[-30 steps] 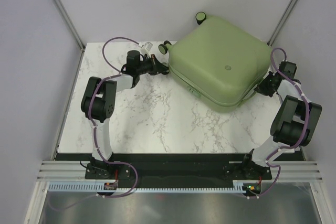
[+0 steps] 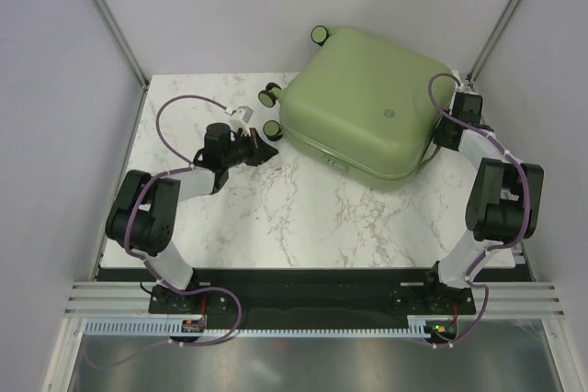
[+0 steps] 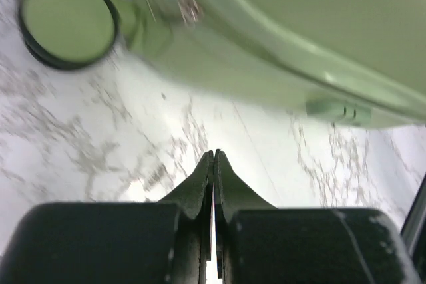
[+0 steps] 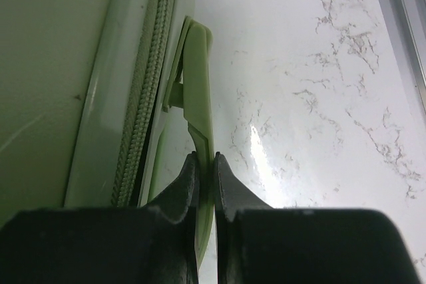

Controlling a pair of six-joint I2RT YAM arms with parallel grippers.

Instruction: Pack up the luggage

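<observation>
A large green suitcase [image 2: 363, 103] lies at the upper right of the table, wheels pointing to the left and back. My left gripper [image 2: 271, 152] is shut with nothing between its fingertips, just below a wheel [image 3: 66, 21]; in its wrist view the suitcase's lower edge is beyond it. My right gripper [image 2: 441, 140] is at the suitcase's right side, on a green strap-like handle [image 4: 196, 91] beside the zipper [image 4: 143, 84]. The handle runs down between its fingers, which look closed around it.
The marble table [image 2: 266, 218] is clear at the front and left. Grey walls and metal rails border it at the back and both sides.
The suitcase has shifted left, with my right gripper moving left alongside it. My left gripper has moved left and toward the front.
</observation>
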